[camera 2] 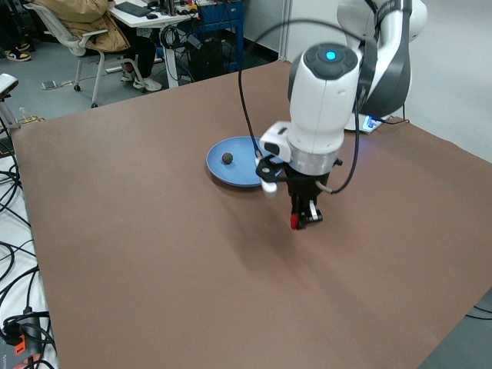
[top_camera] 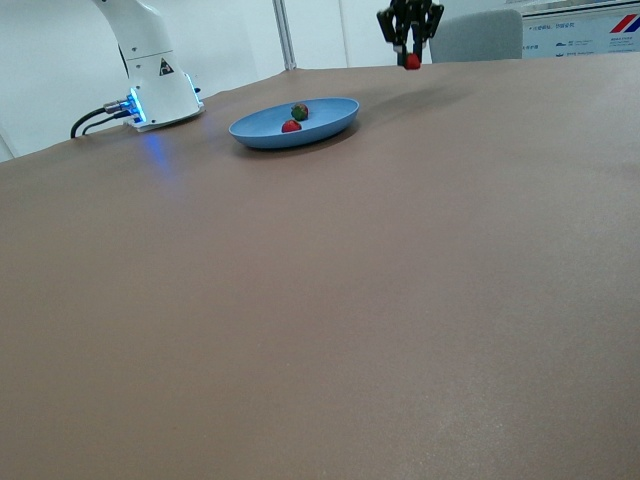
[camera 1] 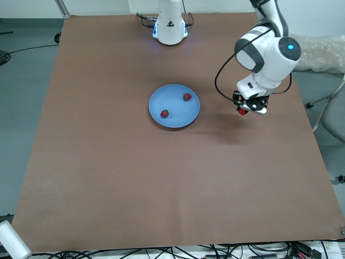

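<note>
A blue plate [camera 1: 173, 102] [top_camera: 262, 125] [camera 2: 238, 169] lies on the brown table [camera 1: 178, 178], holding two strawberries [camera 1: 165, 113] [top_camera: 292, 126] [camera 2: 227, 158]. My gripper [camera 1: 243, 108] [top_camera: 409, 45] [camera 2: 302, 217] hangs right of the plate in the left view, above the table and apart from the plate. A red item [top_camera: 412, 62] shows at its fingertips; whether it is held or part of the gripper, and whether the fingers are open or shut, I cannot tell.
My own white arm base [camera 1: 170, 29] stands at the far edge in the left view. Bare table surrounds the plate. A grey chair [camera 1: 337, 116] and clear plastic wrap [camera 1: 321, 54] are beyond the right edge. Cables line the near edge.
</note>
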